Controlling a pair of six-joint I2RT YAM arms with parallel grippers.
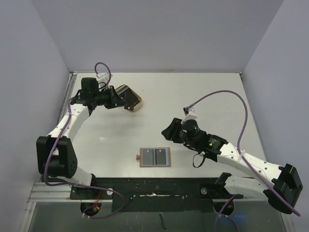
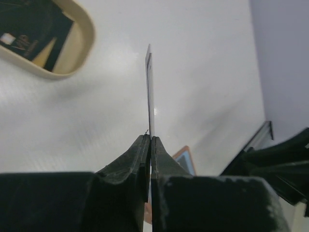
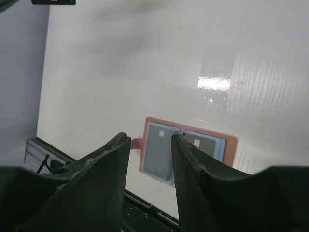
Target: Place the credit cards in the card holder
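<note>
In the left wrist view a thin card stands edge-on between the fingertips of my left gripper, which is shut on it. From the top, that gripper is beside the oval tray, at the back left. The open card holder lies flat near the front edge, brown-rimmed with two grey panels. My right gripper is open and empty, above the holder and partly covering it in the right wrist view.
A beige oval tray holds dark cards, one marked VIP. Table space between tray and holder is clear. The right arm spans the right front. Walls rise on both sides.
</note>
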